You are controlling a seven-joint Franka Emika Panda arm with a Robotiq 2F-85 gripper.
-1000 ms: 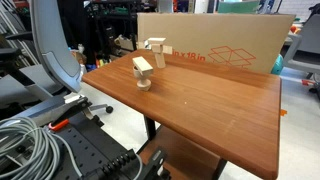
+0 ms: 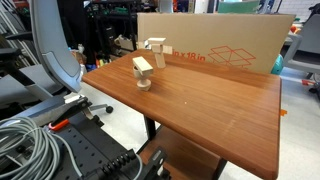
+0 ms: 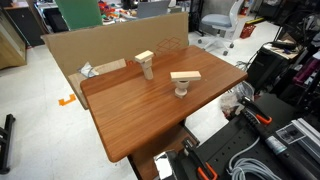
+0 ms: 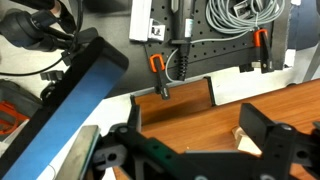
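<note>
On the brown wooden table (image 2: 220, 95) stand two small pale stacks. The nearer stack (image 2: 143, 74) has a light wooden block on a whitish round base. The farther stack (image 2: 158, 50) carries a flat piece on a narrower upright. From the other side, the block-topped stack (image 3: 182, 85) and the narrow stack (image 3: 147, 66) stand apart from each other. Low in the wrist view, my gripper is open, its black fingers wide apart with nothing between them. A pale block (image 4: 245, 142) shows near the right finger, partly hidden. Neither exterior view shows the fingers.
A cardboard panel (image 2: 215, 40) borders the table's back edge. The dark mounting bench (image 2: 90, 150) holds a coiled grey cable (image 2: 30, 148) and orange-handled clamps. Much of the tabletop is bare. An office chair (image 3: 222, 22) stands beyond the table.
</note>
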